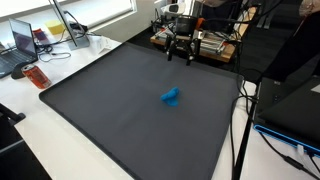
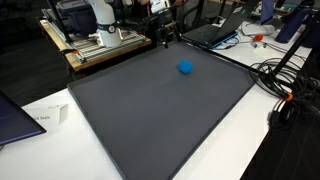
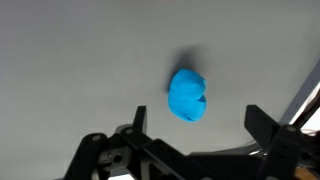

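A small smooth blue lump, like modelling clay (image 1: 170, 97), lies on the dark grey mat (image 1: 110, 105). In exterior view 2 the same blue object (image 2: 185, 67) sits toward the mat's far part. Seen from the wrist, the blue object (image 3: 187, 95) appears between and somewhat beyond my spread fingertips. My gripper is open, its fingers empty. In exterior view 1 the gripper (image 1: 182, 55) hangs over the mat's far edge, apart from the object.
An orange-red can (image 1: 37, 77) and a laptop (image 1: 28, 42) stand on the white table left of the mat. Black cables (image 2: 285, 85) run along the right in exterior view 2. Most of the mat is bare.
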